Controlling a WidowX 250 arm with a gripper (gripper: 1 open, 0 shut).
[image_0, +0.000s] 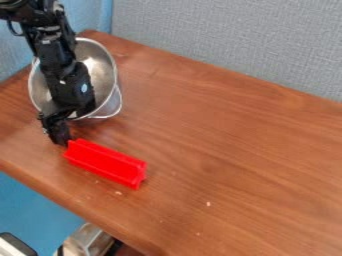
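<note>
A red elongated block (107, 164) lies diagonally near the left front edge of the wooden table. My black gripper (59, 136) hangs at the block's upper left end, low over the table and very close to it; whether they touch is unclear. The fingertips are dark and small here. Behind the arm, a steel bowl or pot (99, 62) with a wire handle sits at the back left, partly hidden by the arm.
The wooden table (241, 160) is clear across the middle and right. A grey fabric wall stands behind it. A blue surface and some metal hardware show beyond the left front edge.
</note>
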